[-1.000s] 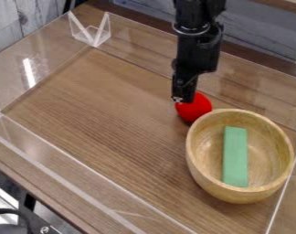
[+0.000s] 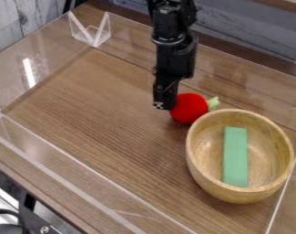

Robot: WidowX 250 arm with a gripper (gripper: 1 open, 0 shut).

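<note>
My gripper (image 2: pixel 165 97) hangs from the top middle, its fingertips just left of and above a red round object (image 2: pixel 188 110) with a small pale green part at its right. Whether the fingers are open or shut is hard to tell. The red object sits at the upper left edge of a tan bowl (image 2: pixel 263 137), which holds a long green block (image 2: pixel 235 155).
A clear wire or plastic holder (image 2: pixel 90 27) stands at the back left. The wooden tabletop (image 2: pixel 83 137) is clear across the left and middle. Dark cables show at the bottom left corner.
My gripper has moved left and down, from behind the red object to beside its upper left. The red object has shifted slightly left and turned, its green part now showing.
</note>
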